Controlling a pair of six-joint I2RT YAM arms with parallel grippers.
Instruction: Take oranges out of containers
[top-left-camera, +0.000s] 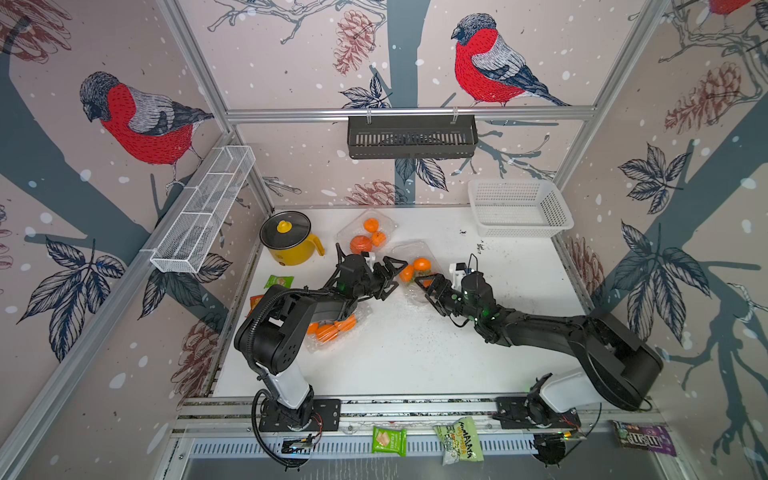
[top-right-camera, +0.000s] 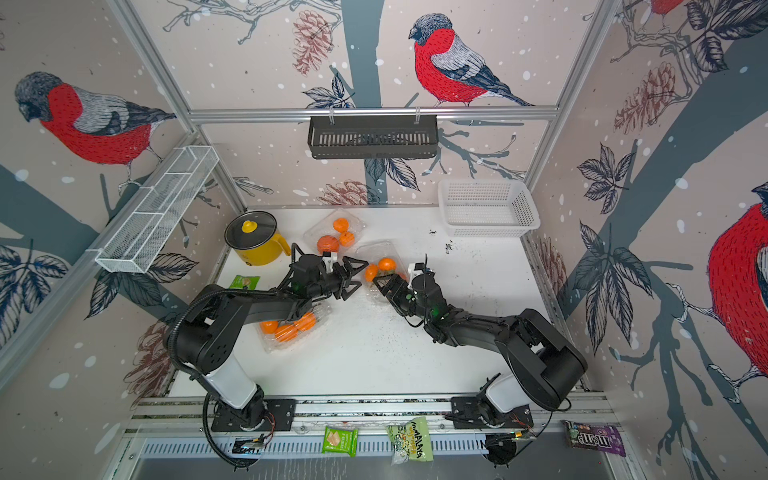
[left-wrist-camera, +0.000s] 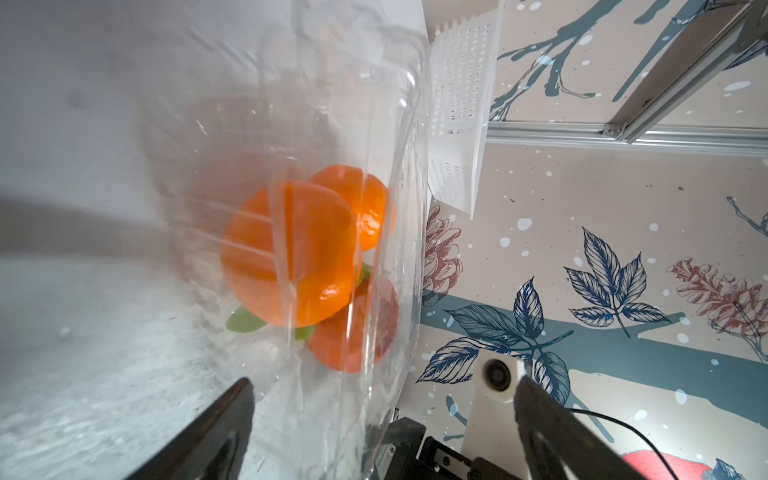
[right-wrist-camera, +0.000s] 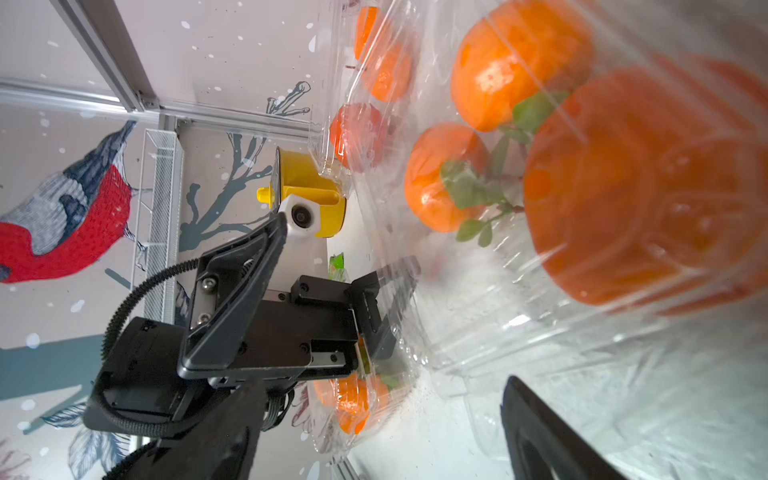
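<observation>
A clear plastic container (top-left-camera: 412, 252) with several oranges (top-left-camera: 421, 264) sits mid-table. My left gripper (top-left-camera: 390, 277) stands open at its left side; through the left wrist view three oranges (left-wrist-camera: 288, 248) show behind the plastic. My right gripper (top-left-camera: 434, 289) is over the container's near right part, its fingers parted over a large orange (right-wrist-camera: 640, 184) in the right wrist view, nothing held. A second container (top-right-camera: 356, 224) with oranges lies behind, and a third (top-right-camera: 280, 340) at front left, partly under the left arm.
A yellow pot (top-left-camera: 289, 248) stands back left, a green packet near it. An empty white basket (top-left-camera: 520, 228) is back right. The front middle and right of the table (top-left-camera: 432, 360) are clear.
</observation>
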